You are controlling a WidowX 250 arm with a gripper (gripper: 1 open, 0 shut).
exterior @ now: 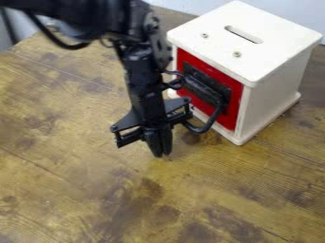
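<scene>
A white wooden box [273, 81] with a slot in its top stands at the upper right, with a red front door [225, 117] facing left. The door carries a black panel and handle partly behind my arm. My black gripper [159, 147] hangs low just left of the box's front, fingers pointing down near the table, shut with nothing visible between them.
The wooden table [76, 180] is clear to the left and in the foreground. A pale wall or edge lies along the back.
</scene>
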